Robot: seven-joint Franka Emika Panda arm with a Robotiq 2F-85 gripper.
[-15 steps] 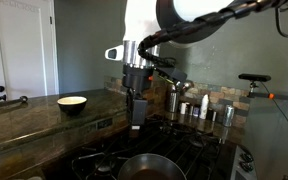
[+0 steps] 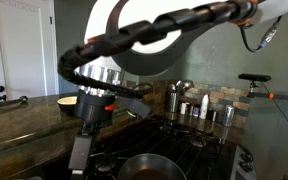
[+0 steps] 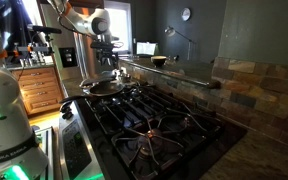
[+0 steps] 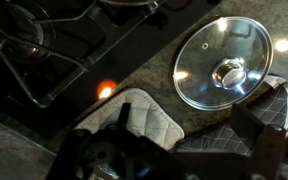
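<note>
My open gripper hangs above a counter in the wrist view, its fingers spread along the lower edge with nothing visibly held between them. Just beyond it lies a round glass lid [image 4: 229, 45] with a metal knob. A pale quilted potholder [image 4: 149, 118] sits near the left finger, and a dark quilted cloth [image 4: 274, 103] is partly hidden by the right one. In exterior view 1 the gripper [image 2: 81, 155] points downward, left of a dark frying pan [image 2: 152, 168] on the stove.
Black burner grates [image 4: 69, 65] border the lid's counter. Exterior view 2 shows a wide stovetop [image 3: 149, 135] with a pan [image 3: 106, 87] at its far end. A bowl [image 2: 67, 103] rests on the raised ledge; canisters [image 2: 204, 107] stand behind the stove.
My arm has swung left and toward the camera in exterior view 1. The gripper has come lower and left of the pan, and the arm now partly covers the bowl.
</note>
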